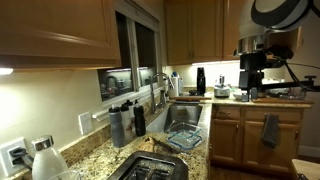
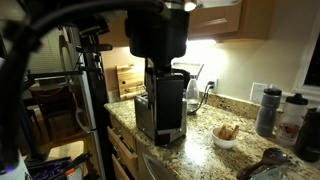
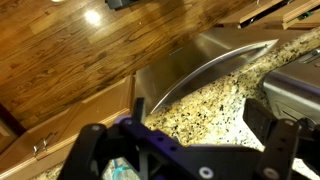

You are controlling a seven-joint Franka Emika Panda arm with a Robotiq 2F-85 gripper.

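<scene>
In the wrist view my gripper stands open, its two dark fingers (image 3: 124, 134) wide apart with nothing held between them. Beneath it lie the speckled counter (image 3: 210, 103) and a stainless appliance front with a curved handle. A silver toaster (image 3: 300, 80) is at the right edge there. Exterior view 2 shows the arm in the foreground, partly covering the same toaster (image 2: 160, 118); how far apart they are is hard to tell. In exterior view 1 the gripper (image 1: 244, 80) hangs at the upper right, clear of the counters.
A white bowl (image 2: 224, 138) with something brown in it sits right of the toaster. Beyond are dark bottles (image 2: 268, 112) and a black ladle (image 2: 272, 157). The toaster stands on the near counter, and a grey towel (image 1: 270, 130) hangs from the far cabinets.
</scene>
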